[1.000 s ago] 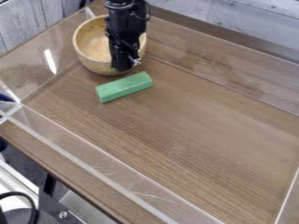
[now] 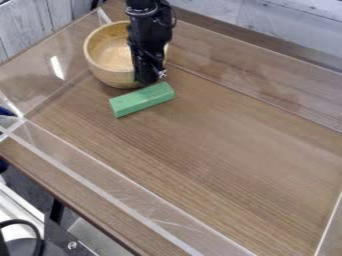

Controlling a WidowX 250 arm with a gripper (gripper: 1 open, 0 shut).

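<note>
A light wooden bowl (image 2: 107, 55) stands at the upper left of the table. My black gripper (image 2: 147, 72) reaches down from the top at the bowl's right side, low by its rim, shut as far as I can see; its tips are small and partly dark against the bowl. A green block (image 2: 140, 99) lies on the table just in front of the bowl, below the gripper, apart from it.
The wooden table (image 2: 214, 170) is clear to the right and in front. Clear plastic panels run along its edges. A dark cable lies off the table at the lower left.
The gripper has shifted slightly and sits a little lower at the bowl's right side. The bowl and green block look nearly unchanged.
</note>
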